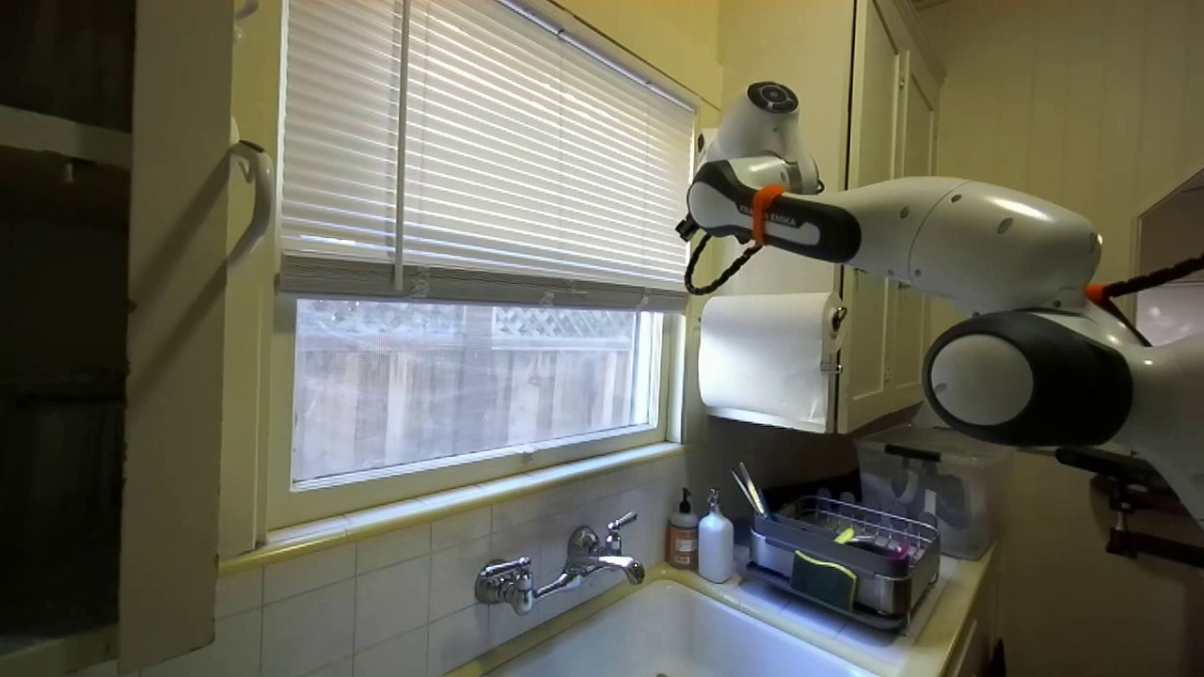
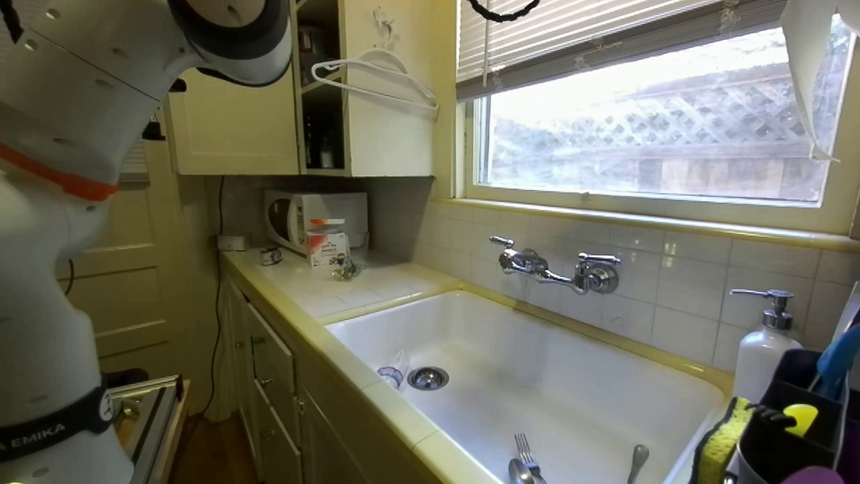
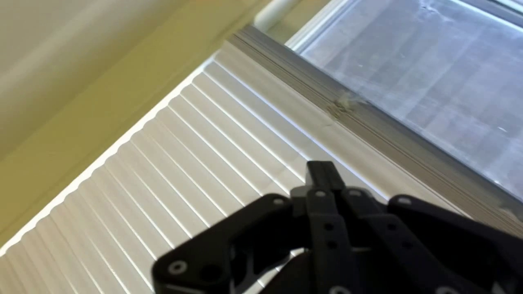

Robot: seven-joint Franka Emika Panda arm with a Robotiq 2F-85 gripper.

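White slatted blinds (image 1: 485, 158) cover the upper part of the window in exterior view 1, with a grey bottom rail (image 1: 485, 278) above the bare glass. In the wrist view my gripper is shut, and nothing shows between its fingers. Behind it in that view lie the slats (image 3: 196, 157) and the bottom rail (image 3: 353, 108); whether the fingertips touch the slats I cannot tell. The arm (image 1: 959, 237) reaches in from the right in exterior view 1, its wrist near the window's right side. Neither exterior view shows the fingers.
A paper towel roll (image 1: 768, 355) hangs on the side of the right cabinet (image 1: 880, 226), below the arm. A dish rack (image 1: 847, 553) and soap bottles stand beside the sink (image 2: 556, 363), which holds cutlery. White hangers (image 2: 375, 81) hang on the left cabinet.
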